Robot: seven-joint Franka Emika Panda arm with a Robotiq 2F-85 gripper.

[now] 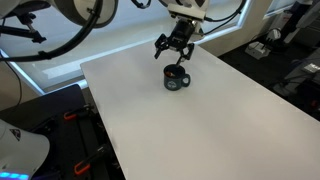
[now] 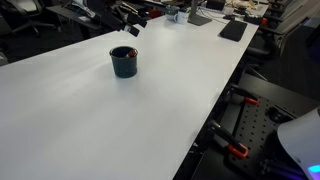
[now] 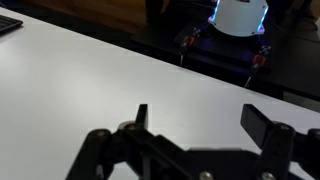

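Observation:
A dark mug (image 1: 173,84) stands upright on the white table, its handle toward the right in the first exterior view. Something reddish shows inside its mouth; what it is cannot be made out. The second exterior view has the same mug (image 2: 124,66) left of the middle. My gripper (image 1: 173,50) is over the table on the mug's far side, apart from it. In the wrist view my open gripper has its two fingertips wide apart, with only bare table between them. No mug appears in that view.
Most of the white table (image 1: 200,135) is bare. Beyond its edge, the robot's base (image 3: 240,17) shows in the wrist view. A dark flat object (image 2: 232,30) and other items lie at the far end in the second exterior view.

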